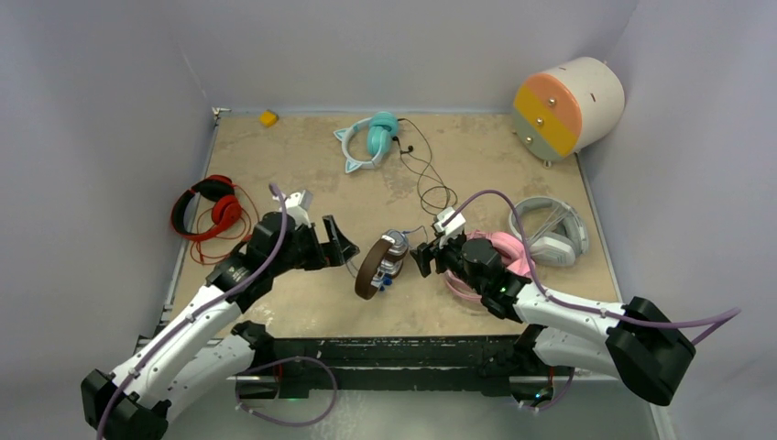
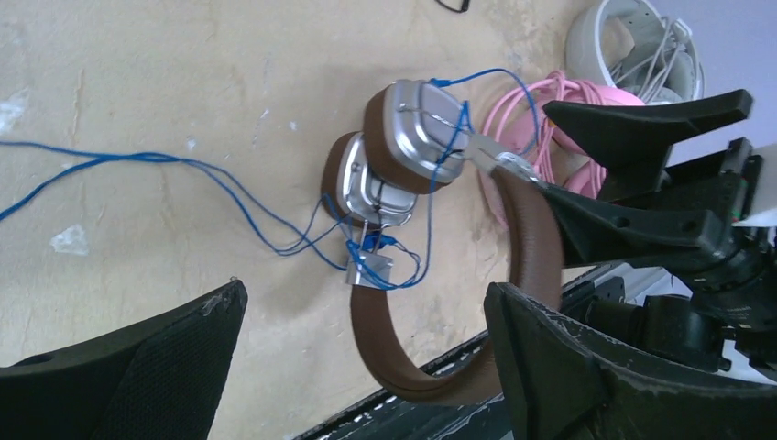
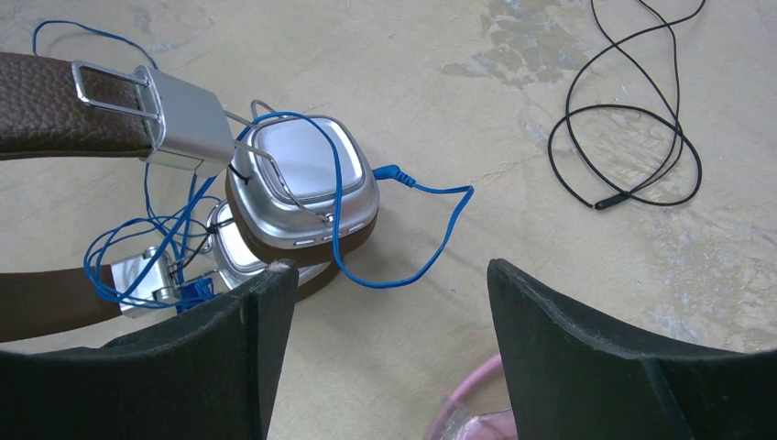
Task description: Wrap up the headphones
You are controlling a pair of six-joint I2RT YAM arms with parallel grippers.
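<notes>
Brown-and-silver headphones [image 1: 371, 270] lie near the front middle of the table, a blue cable [image 2: 220, 174] looped around their band and cups [image 3: 311, 183] and trailing across the tabletop. My left gripper [image 1: 339, 243] is open just to the left of the headphones, above the cable; in its own view the headband shows beyond its right finger. My right gripper [image 1: 423, 257] is close to the right side of the headphones; in the right wrist view its fingers stand apart below the cable loop, with no held thing visible between them.
Pink [image 1: 499, 247] and white [image 1: 559, 238] headphones lie to the right, red ones [image 1: 220, 206] at the left, turquoise ones [image 1: 376, 137] with a black cable at the back. A striped cylinder [image 1: 568, 105] stands at the back right.
</notes>
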